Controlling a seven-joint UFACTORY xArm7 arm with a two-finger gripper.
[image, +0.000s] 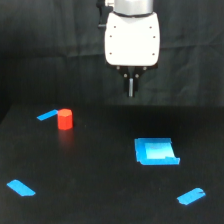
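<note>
High above the black table, near the top middle of the camera view, hangs my gripper below a white arm housing. Its fingers are small and dark here, so I cannot tell whether they are open or shut. No object shows at their tips. On the left, well apart from the gripper, a red block stands on the table. A blue tray, its inside pale, sits to the right and below the gripper.
Flat blue tape strips mark the table: one at the back left, one at the front left and one at the front right. The table between block and tray is bare. Dark cloth hangs behind.
</note>
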